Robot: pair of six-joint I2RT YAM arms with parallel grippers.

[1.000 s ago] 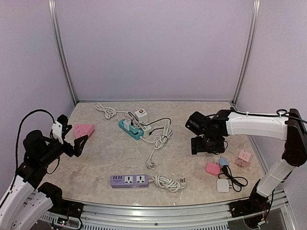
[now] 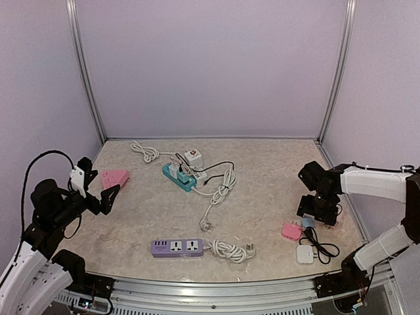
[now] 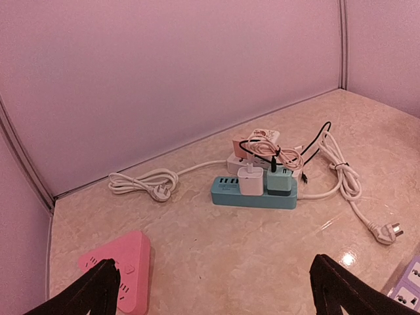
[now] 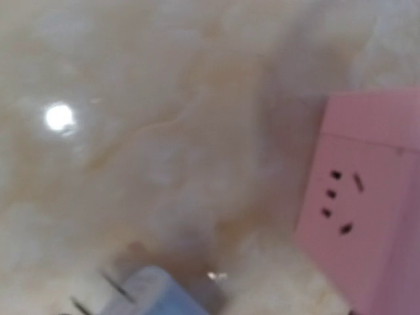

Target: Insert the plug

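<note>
A light-blue plug on a black cable lies on the table at the right. Its body and two prongs show blurred at the bottom of the right wrist view. To the right in that view is a pink socket cube with dark slots; from above, my right arm mostly covers it. My right gripper is low, just behind the blue plug, its fingers apart and nothing seen held. Far to the left, my left gripper stands open and empty beside a flat pink socket block.
Beside the blue plug are a pink adapter and a white adapter. A purple power strip lies at the front, a teal strip with plugs at the back. Between them runs a white cable.
My right gripper has moved right and toward the front, from behind the pink adapter to beside the pink cube, which it now covers from above. The left arm has stayed still.
</note>
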